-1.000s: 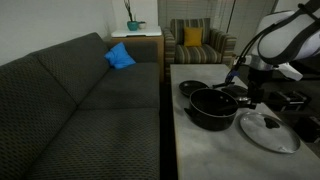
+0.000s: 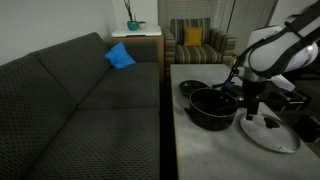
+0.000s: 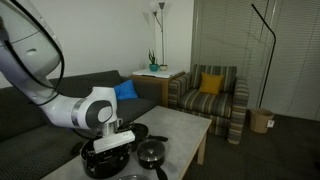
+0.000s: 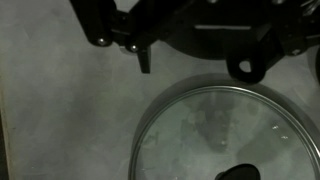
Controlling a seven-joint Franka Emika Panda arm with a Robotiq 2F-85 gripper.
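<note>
A black pot (image 2: pixel 212 108) stands on the pale table, left of my gripper (image 2: pixel 250 103). My gripper is open, its fingers spread at the top of the wrist view. A dark looped handle (image 4: pixel 245 68) shows near the right finger; I cannot tell whether they touch. The glass lid (image 2: pixel 270 132) lies flat beside the pot, and its black knob (image 4: pixel 238 172) is at the bottom of the wrist view. In exterior view 2 the arm partly covers the black pot (image 3: pixel 105 162).
A dark pan (image 2: pixel 190 88) lies behind the pot, and a smaller saucepan (image 3: pixel 151 152) is also on the table. The grey sofa (image 2: pixel 80 95) runs along one side. Bare tabletop (image 2: pixel 215 155) lies in front of the pot.
The arm has come slightly lower and to the left in exterior view 1, toward the pot's side. Pot and lid look unmoved.
</note>
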